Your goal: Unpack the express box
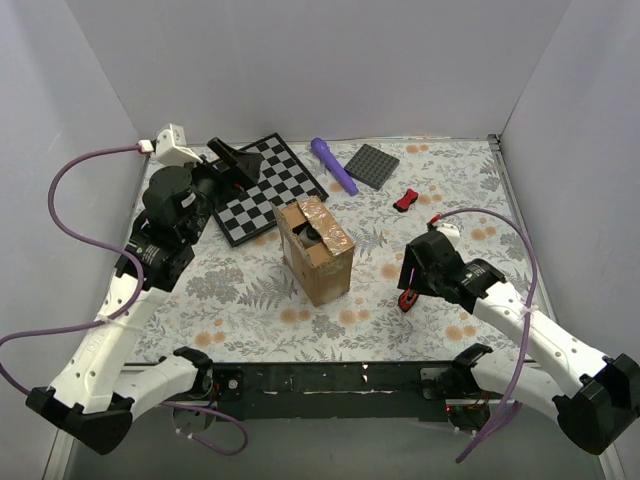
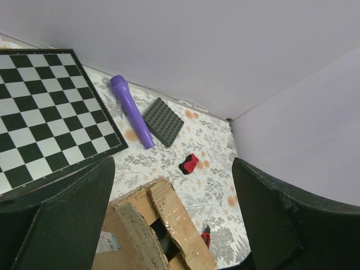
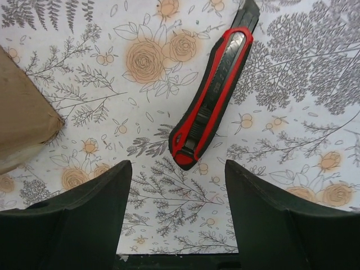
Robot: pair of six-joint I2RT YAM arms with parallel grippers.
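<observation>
The cardboard box (image 1: 330,270) stands upright near the middle of the table. Its top is partly open, with a taped strip across it and something dark inside that I cannot make out. Above and to the left of the box, my left gripper (image 1: 232,162) is open and empty, its fingers (image 2: 62,219) wide apart. A red and black box cutter (image 3: 211,98), blade out, lies on the table just ahead of my right gripper, which is open and holds nothing. In the top view the right arm covers part of the cutter (image 1: 407,300).
Behind the box lie a checkerboard (image 1: 270,188), a purple microphone-shaped object (image 1: 334,166) and a dark square pad (image 1: 371,166). A small red and black item (image 1: 406,200) sits to the right. Patterned cloth (image 1: 370,330) is bare in front.
</observation>
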